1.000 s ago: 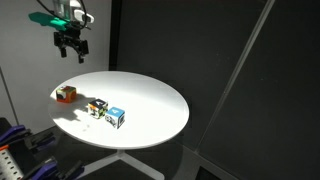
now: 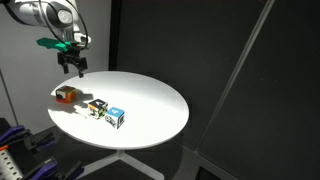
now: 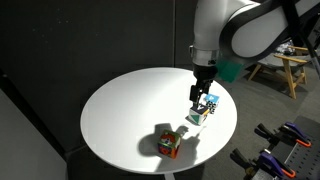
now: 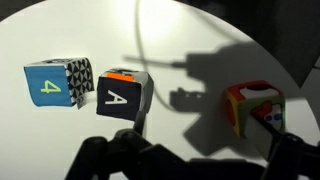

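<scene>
Above the table's left side, in exterior view 1, my gripper point(image 2: 75, 71) hangs open with nothing between its fingers. Below it and slightly left sits a red patterned soft cube point(image 2: 66, 95); in the wrist view this red cube point(image 4: 254, 105) shows beside the right finger, which partly covers its lower edge. A dark cube with a white letter A point(image 4: 122, 97) lies toward the left, near the left finger in the picture. Farther left is a blue cube with a yellow 4 point(image 4: 56, 84), close to the letter cube. Exterior view 2 shows the red cube point(image 3: 169, 145) apart from the other two.
All three cubes rest on a white oval table point(image 2: 150, 92). Its far and right parts are bare in exterior view 1. Beyond its edge stands a wooden chair point(image 3: 287, 70) in exterior view 2. The gripper's shadow falls across the tabletop.
In exterior view 1 my gripper has come down toward the table over the last second. It stays open, and the cubes have not moved.
</scene>
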